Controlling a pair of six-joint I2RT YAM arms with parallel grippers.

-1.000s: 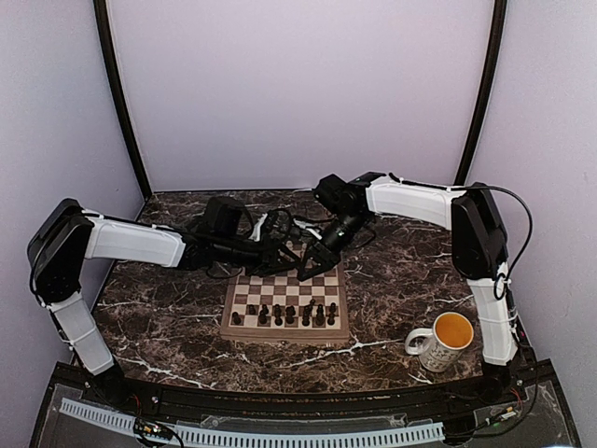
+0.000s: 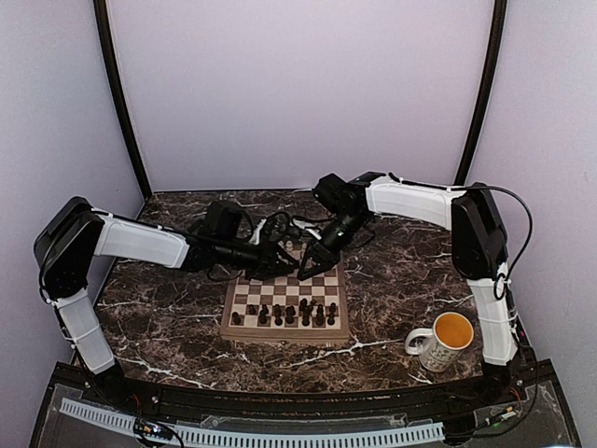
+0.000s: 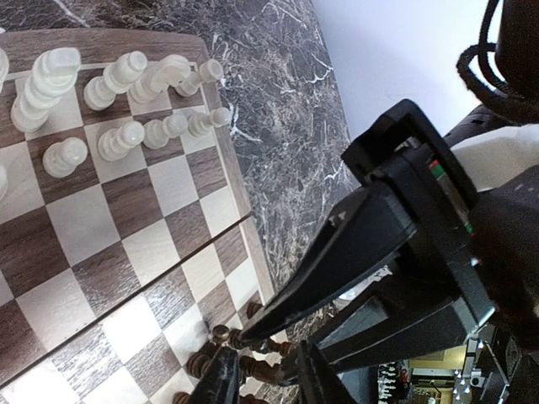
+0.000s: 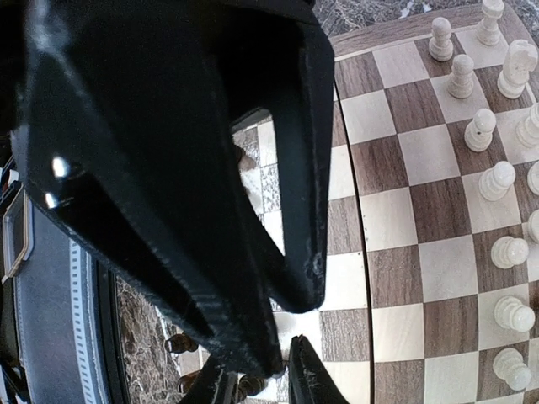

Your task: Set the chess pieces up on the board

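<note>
My left gripper point(image 2: 281, 266) and right gripper point(image 2: 308, 264) meet above the middle of the chessboard point(image 2: 238, 331). In the left wrist view, white pieces point(image 3: 118, 80) stand in rows at the far edge, and dark pieces point(image 3: 198, 364) are partly hidden below the grippers. The right wrist view shows white pieces point(image 4: 495, 181) along the right side of the board, with black gripper parts covering much of its left half. Whether either gripper holds a piece cannot be made out. Dark pieces point(image 2: 278, 315) line the near side in the top view.
A mug point(image 2: 443, 345) with orange inside stands at the near right, off the board. The marble table point(image 2: 159, 345) is clear left of the board, but not right of it. Walls point(image 2: 541, 140) close in the sides and back.
My left arm has shifted very slightly, its gripper a little lower in the top view. The right arm and the pieces on the near side look unchanged.
</note>
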